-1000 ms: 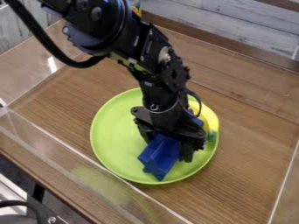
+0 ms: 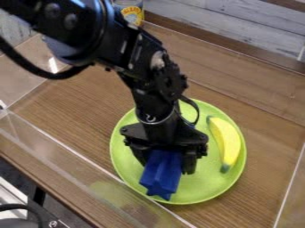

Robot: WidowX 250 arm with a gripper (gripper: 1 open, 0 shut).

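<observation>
The black arm reaches down from the upper left, its gripper [image 2: 166, 150] open over a blue object [image 2: 161, 183] on a green plate [image 2: 128, 168]. The blue object lies at the plate's front, its upper part between or behind the fingers. A yellow banana [image 2: 226, 142] lies on the right side of the plate.
Wooden table [image 2: 71, 116] surrounds the plate, with clear room to the left and right. A pale wall stands at the back, with a can [image 2: 128, 13] at the top. A transparent edge runs along the front left.
The plate has shifted right with the banana on it. The gripper has moved slightly left and to the front, and the blue object now stands more upright on screen.
</observation>
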